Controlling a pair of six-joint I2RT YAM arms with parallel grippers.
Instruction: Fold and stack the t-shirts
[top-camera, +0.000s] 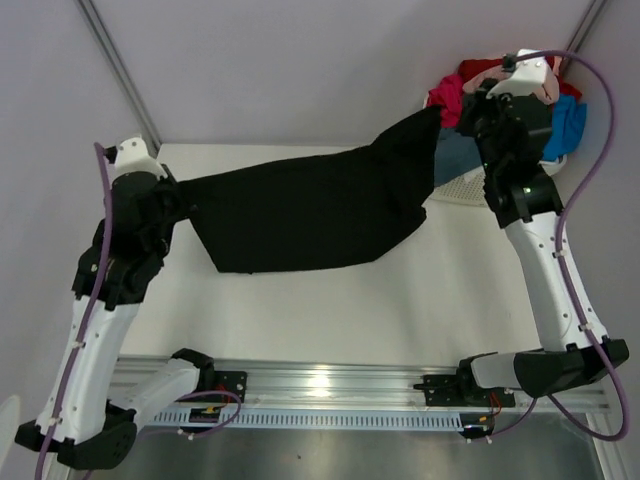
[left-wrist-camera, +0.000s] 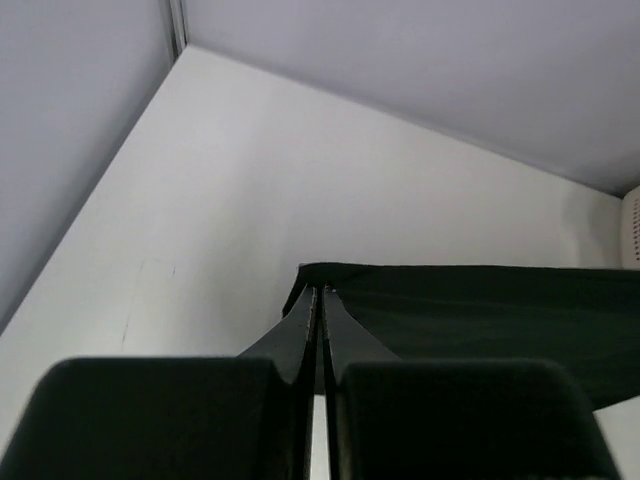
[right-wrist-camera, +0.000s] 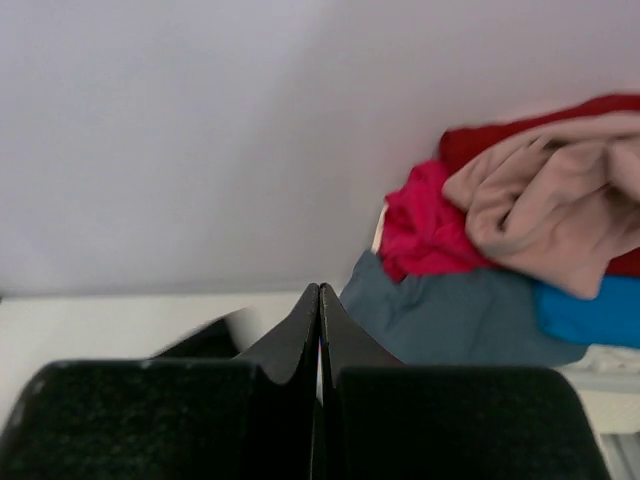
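The black shirt (top-camera: 310, 210) is stretched wide in the top view, its upper part raised between the arms. On the left, my left gripper (top-camera: 186, 192) is shut on one corner; in the left wrist view the black cloth (left-wrist-camera: 460, 300) runs off to the right from the shut fingertips. At the upper right, my right gripper (top-camera: 466, 116) is shut, just beyond the shirt's raised far corner. The right wrist view shows no cloth between its fingertips, and a blurred black piece of the shirt (right-wrist-camera: 205, 340) appears to their left, apart from them.
A white basket (top-camera: 465, 189) heaped with red, pink, beige, blue and grey clothes (right-wrist-camera: 470, 310) stands at the back right, partly behind my right arm. The white table (top-camera: 300, 320) is bare in front of the shirt and along its left side.
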